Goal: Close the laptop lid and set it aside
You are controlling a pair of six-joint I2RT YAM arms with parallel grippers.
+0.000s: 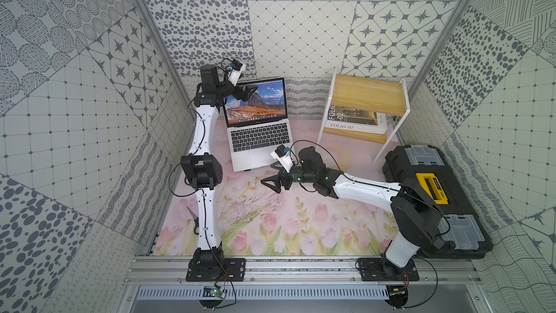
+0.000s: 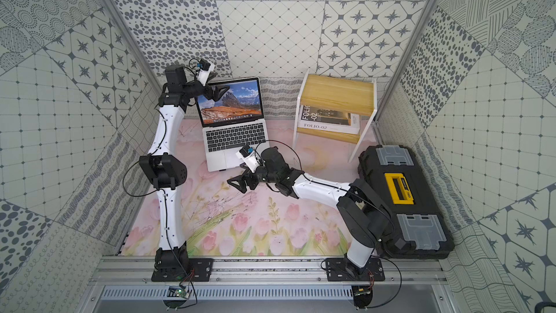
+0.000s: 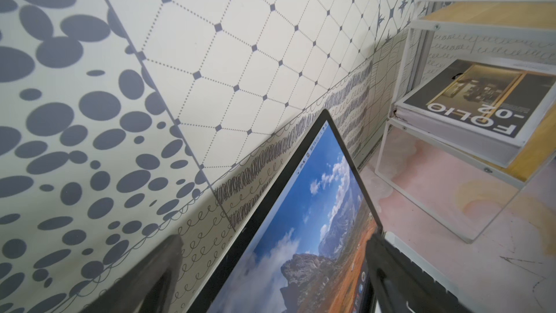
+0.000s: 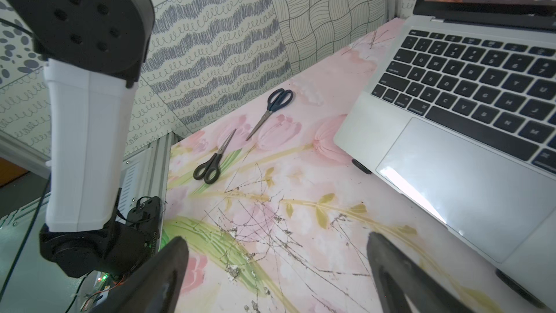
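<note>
An open silver laptop [image 1: 254, 147] stands on the flowered table, its lit screen [image 3: 307, 220] upright. My left gripper [image 1: 248, 91] is open at the screen's upper left corner; in the left wrist view the screen's edge runs between the blurred fingertips, with no clear contact. My right gripper [image 1: 272, 182] stands open low in front of the laptop's front right part, near the trackpad edge [image 4: 440, 214], with only table between its fingers in the right wrist view.
A wooden shelf [image 1: 365, 89] with a book [image 1: 353, 121] stands behind on the right. A black toolbox [image 1: 440, 231] lies along the right side. Two scissors [image 4: 209, 171] [image 4: 272, 104] lie left of the laptop. The front middle of the table is clear.
</note>
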